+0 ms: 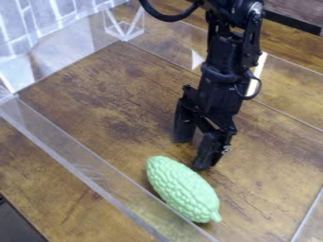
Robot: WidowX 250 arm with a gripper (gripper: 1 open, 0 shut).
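The black gripper [199, 142] reaches down from the top centre to low over the wooden floor of the tray, slightly right of the middle. Its two dark fingers stand apart, open and holding nothing. A pale green, bumpy, elongated object like a toy corn cob or gourd [179, 187] lies below and in front of the gripper, apart from it.
Clear plastic walls [76, 157] border the wooden floor [94, 99]. A white item [258, 64], partly hidden, sits behind the arm. The floor's left and right parts are clear.
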